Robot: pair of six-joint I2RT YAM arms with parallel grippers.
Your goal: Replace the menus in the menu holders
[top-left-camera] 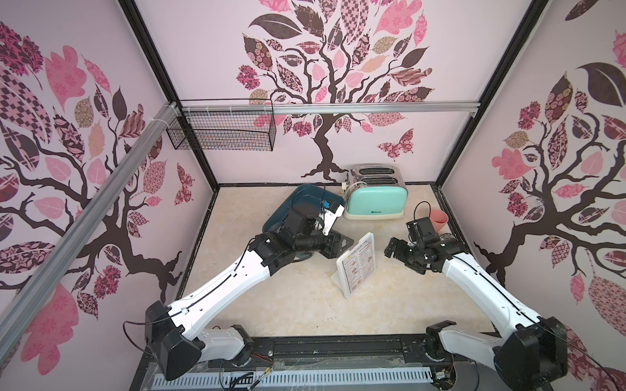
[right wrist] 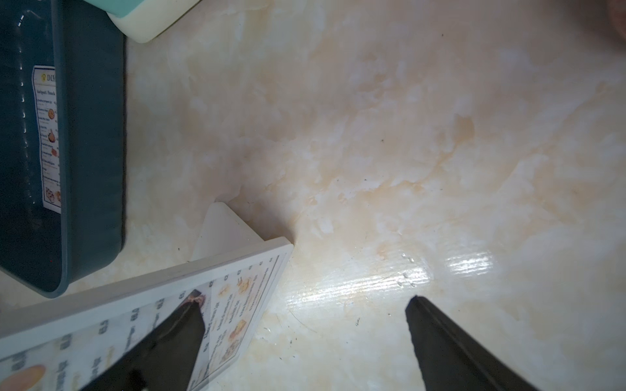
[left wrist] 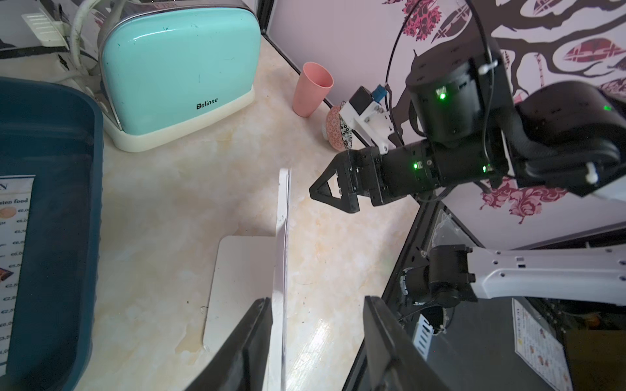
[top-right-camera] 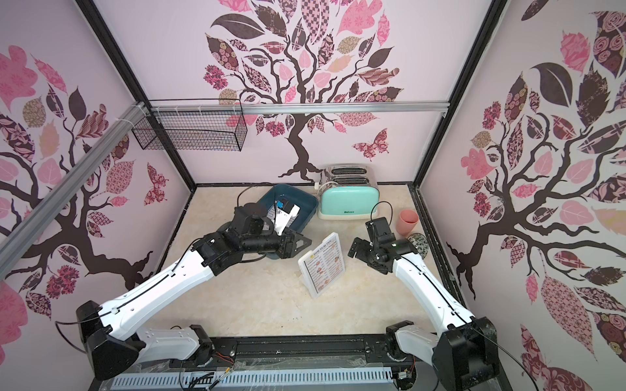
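A white menu holder with a printed menu (top-left-camera: 357,266) stands angled on the table's middle; the top right view shows its printed face (top-right-camera: 324,264), the left wrist view its thin edge (left wrist: 281,215). My left gripper hovers just above its near end, fingers apart, the holder's edge close to the left finger; no grip on it shows. My right gripper stands open to the right of the holder, whose corner reaches between its fingers in the right wrist view. More menu sheets (right wrist: 45,123) lie in the dark blue tray (right wrist: 91,163).
A mint toaster (top-left-camera: 375,198) stands at the back, with a pink cup (top-right-camera: 407,221) and a patterned bowl (top-right-camera: 418,245) at the right edge. A wire basket (top-left-camera: 221,127) hangs on the upper rail. The front of the table is clear.
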